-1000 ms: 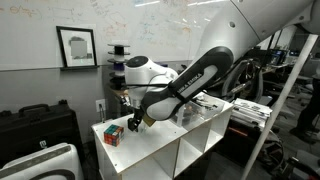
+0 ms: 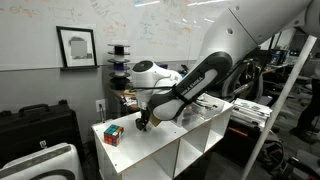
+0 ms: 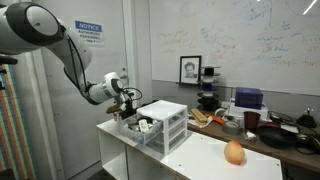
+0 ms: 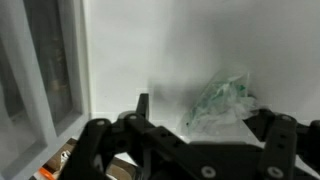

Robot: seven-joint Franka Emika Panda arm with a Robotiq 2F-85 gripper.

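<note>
A crumpled, clear greenish piece of plastic [image 4: 218, 106] lies on the white surface in the wrist view, in the space between my spread fingers. My gripper is open around it, with the right finger [image 4: 262, 122] close to its edge and the left finger farther off. From the side, the gripper [image 2: 145, 123] is low over the white shelf top [image 2: 158, 136]. The plastic is too small to make out in the exterior views.
A multicoloured block [image 2: 113, 134] stands near the shelf's left end. Beside the gripper is a white drawer unit [image 3: 174, 112] with an open drawer [image 3: 140, 133] holding items. An orange round object [image 3: 234, 152] sits on clear white surface.
Over the last second the arm's end has shifted a little to the right in exterior view 1, away from the multicoloured block. The block has stayed put.
</note>
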